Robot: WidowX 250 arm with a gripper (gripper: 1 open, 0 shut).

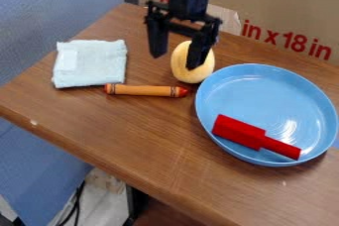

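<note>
My black gripper (177, 40) hangs open above the back of the table, its fingers apart over a round yellow object (191, 66), which it partly overlaps in view; whether they touch is unclear. An orange crayon (141, 90) lies in front of that. A folded pale cloth (89, 63) is at the left. On the right, a blue plate (265, 96) holds a red object with a handle (241, 133).
The wooden table (146, 151) is clear at the front. Its left edge drops to a blue surface and cables. A cardboard panel (284, 22) stands behind.
</note>
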